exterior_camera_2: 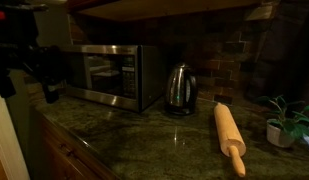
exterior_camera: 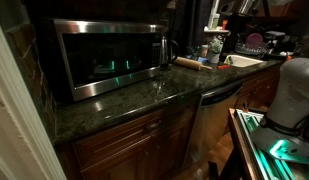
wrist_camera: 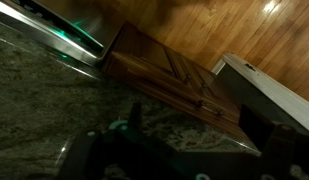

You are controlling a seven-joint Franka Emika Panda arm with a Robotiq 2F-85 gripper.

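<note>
My gripper is over the dark stone counter [wrist_camera: 44, 120], its two black fingers [wrist_camera: 133, 115] standing apart at the lower part of the wrist view. Nothing shows between them but counter edge and cabinet. Exterior view 2 has the gripper [exterior_camera_2: 28, 92] as a dark shape at the left, in front of the microwave [exterior_camera_2: 106, 76]. A wooden rolling pin [exterior_camera_2: 229, 135] lies on the counter at the right. Between it and the microwave stands a steel and black kettle [exterior_camera_2: 181, 88]. The microwave door looks closed.
Wooden cabinets [wrist_camera: 159, 65] lie below the counter edge, beside a metal appliance front [wrist_camera: 56, 37]. A potted plant [exterior_camera_2: 286, 126] stands past the rolling pin. A sink [exterior_camera: 242, 61] is farther right. Counter before the microwave is clear.
</note>
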